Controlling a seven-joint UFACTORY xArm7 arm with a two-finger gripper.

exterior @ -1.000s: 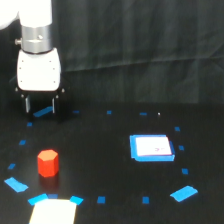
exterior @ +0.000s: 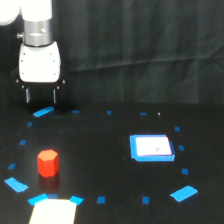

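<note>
My gripper point(exterior: 41, 96) hangs at the far left above the back of the black table. Its dark fingers stand wide apart, and nothing shows between them. A red hexagonal block point(exterior: 48, 163) rests on the table at the left, nearer the camera and well clear of the gripper. Toward the right lies a white rectangle with a blue border point(exterior: 152, 148), flat on the table.
At the bottom left edge is a pale, cream-coloured square point(exterior: 52, 212), partly cut off. Blue tape pieces, such as the strip point(exterior: 184, 193) at the right, mark the table. The middle is clear; a black curtain point(exterior: 140, 50) hangs behind.
The gripper has risen slightly, its fingers still apart. Both the red block and the blue-bordered rectangle have stayed in place.
</note>
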